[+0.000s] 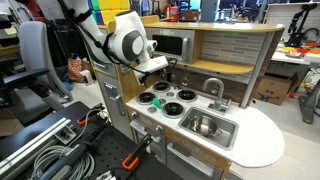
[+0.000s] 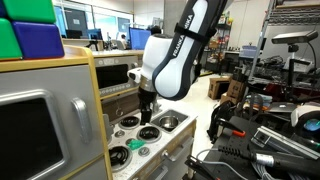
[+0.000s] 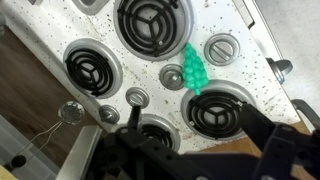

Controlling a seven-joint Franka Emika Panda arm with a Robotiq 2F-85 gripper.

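A bumpy green object [image 3: 194, 72], shaped like a bunch of grapes, lies on the white stovetop [image 1: 183, 108] between the black coil burners. Exterior view 1 shows this green object [image 1: 158, 103] near the front burners, and the second exterior view has the green object [image 2: 136, 144] there too. Above the stove hangs my gripper, open and empty. In the wrist view its dark fingers [image 3: 257, 122] come in from the bottom edge, spread wide. Clear height separates the gripper [image 1: 168, 70] from the green object.
A steel sink [image 1: 208, 124] with a faucet [image 1: 218, 90] lies right of the burners. Behind the stove stand a microwave [image 1: 171, 44] and a wooden shelf [image 1: 222, 65]. Blue and green blocks [image 2: 38, 40] sit on the cabinet. The white round counter end [image 1: 262, 142] is bare.
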